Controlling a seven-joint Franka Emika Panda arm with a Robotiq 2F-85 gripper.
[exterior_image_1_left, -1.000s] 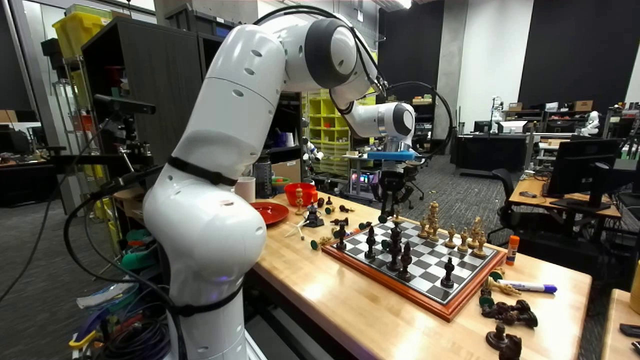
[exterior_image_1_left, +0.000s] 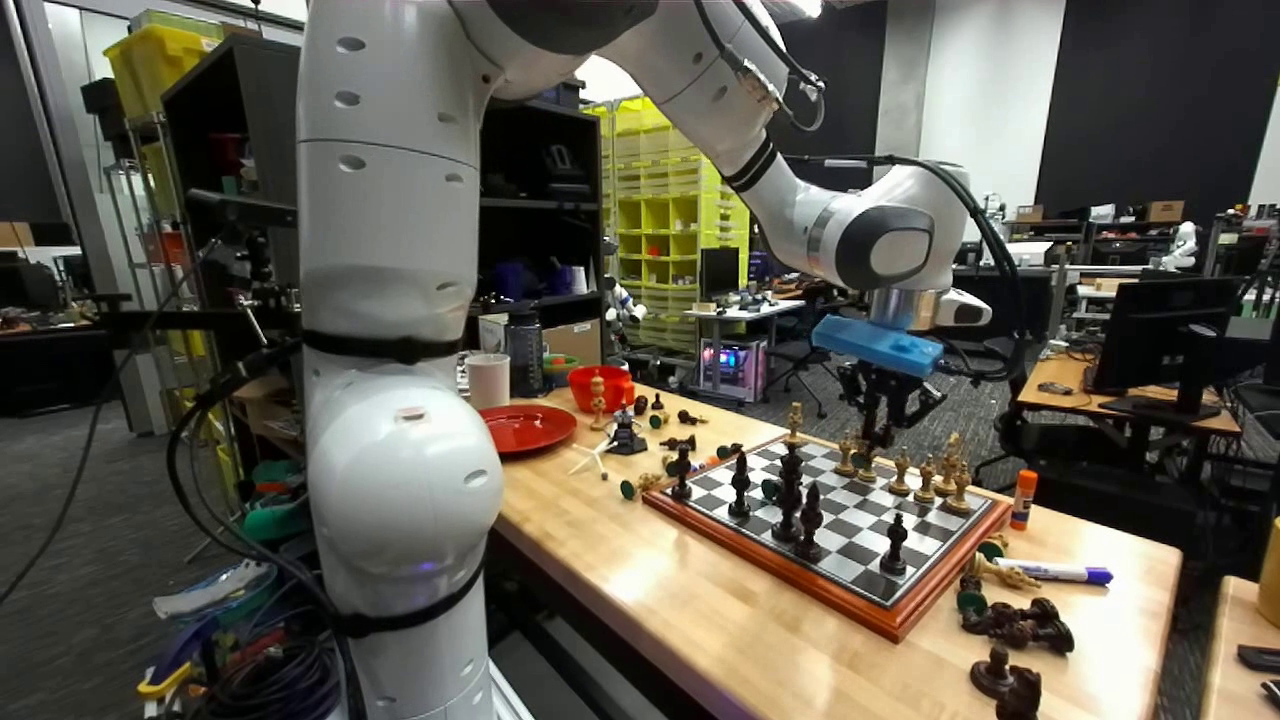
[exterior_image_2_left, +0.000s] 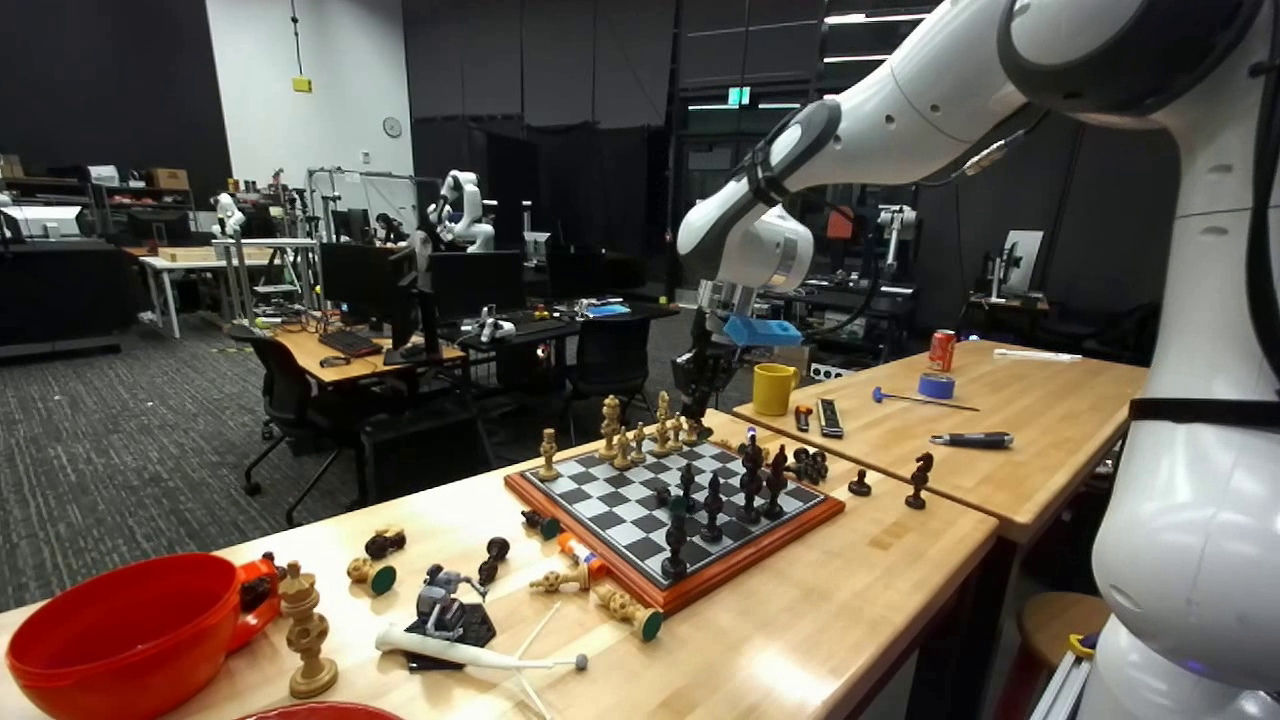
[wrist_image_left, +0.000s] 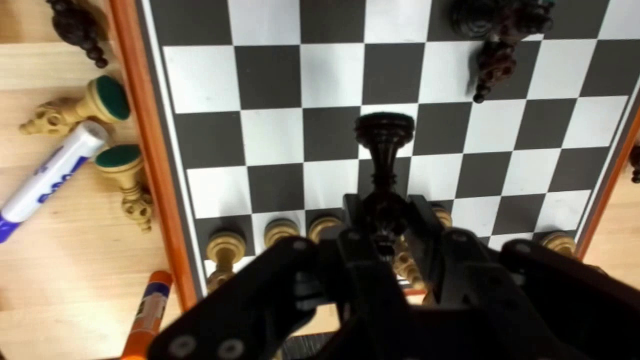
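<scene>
My gripper is shut on a dark chess piece (wrist_image_left: 384, 129). In the wrist view the piece's round base points away from my fingers and its upper part is between them. The chessboard (wrist_image_left: 331, 69) is below. Exterior view 1 shows the gripper (exterior_image_1_left: 882, 430) over the far side of the board, close to the row of light pieces (exterior_image_1_left: 899, 476). Several dark pieces (exterior_image_1_left: 810, 522) stand on the opposite side. In the wrist view one dark piece (wrist_image_left: 496, 66) appears near another dark piece's base. The arm partly hides the light row there.
Light pieces (wrist_image_left: 124, 174), a white marker (wrist_image_left: 51, 171) and a glue stick (wrist_image_left: 150, 309) lie or stand beside the board's edge. Dark pieces (exterior_image_1_left: 1020, 624) lie at the table's near right. A red bowl (exterior_image_2_left: 126, 636) and a toppled bat-shaped item (exterior_image_2_left: 474, 654) occupy the other end.
In exterior view 1 my gripper has moved right, from above the board's far left corner to the middle of its far side. A dark piece hung from it before too. The board pieces look unmoved.
</scene>
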